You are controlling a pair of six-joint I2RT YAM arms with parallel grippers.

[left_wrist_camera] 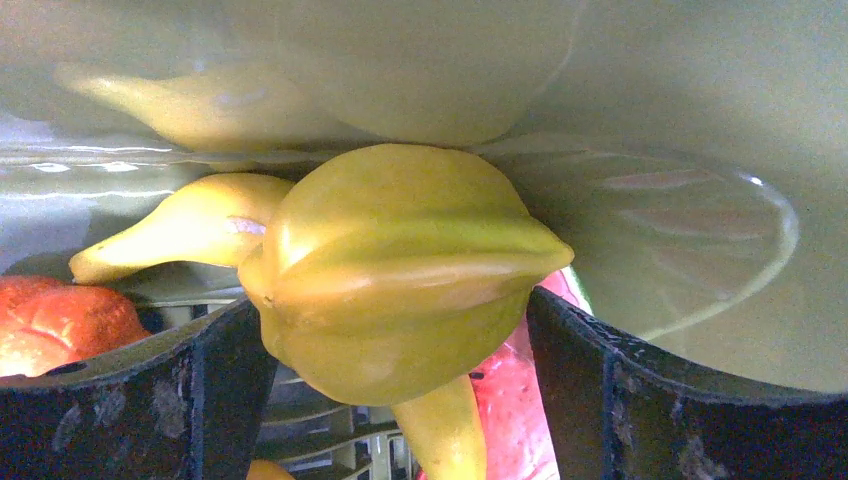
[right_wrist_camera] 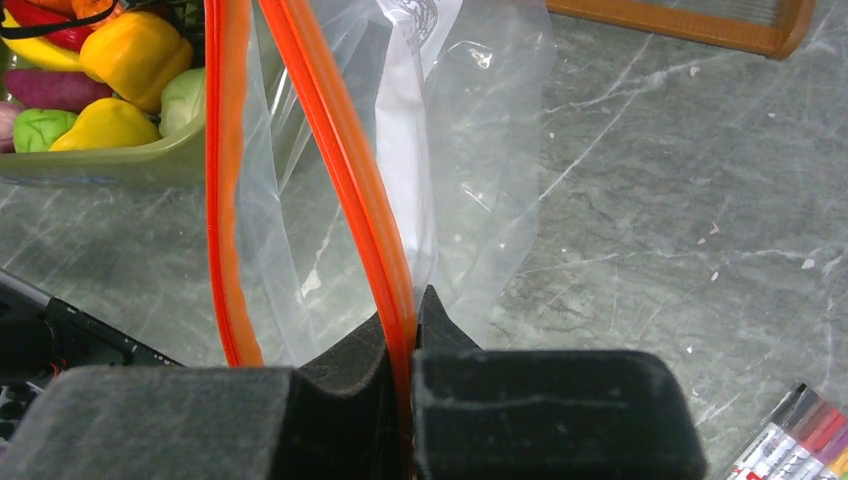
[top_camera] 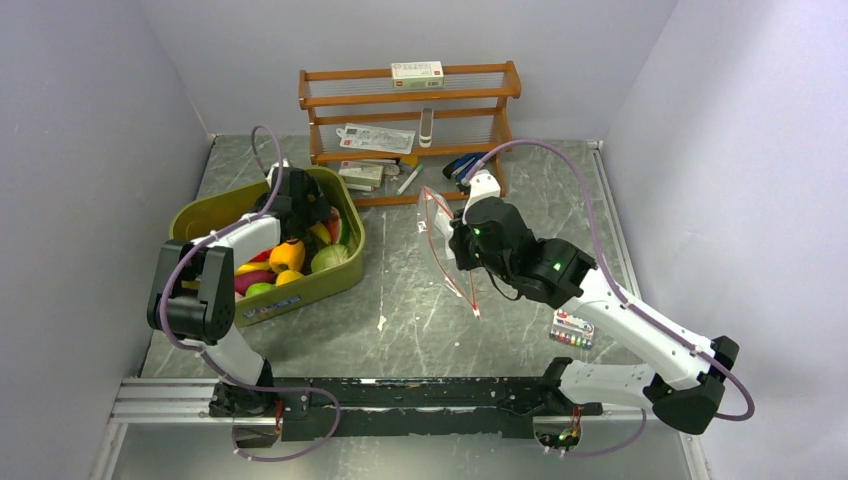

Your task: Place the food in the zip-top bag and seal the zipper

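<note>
In the left wrist view a yellow star fruit [left_wrist_camera: 400,270] lies against the bin wall, between the spread fingers of my left gripper. The gripper is wide open and the fruit overlaps both fingertips in view; whether they touch it I cannot tell. From above, the left arm reaches into the green bin [top_camera: 300,297], hiding the fruit there. My right gripper is shut on the orange zipper edge of the clear zip top bag [right_wrist_camera: 480,130]. That bag [top_camera: 440,250] hangs upright over the table with its mouth parted and appears empty of food.
A banana [left_wrist_camera: 180,225], a watermelon slice [left_wrist_camera: 515,410] and a red item [left_wrist_camera: 65,325] crowd round the star fruit. Behind the bag stands a wooden rack [top_camera: 410,95]. Markers [top_camera: 572,328] lie at the right; the table's front middle is clear.
</note>
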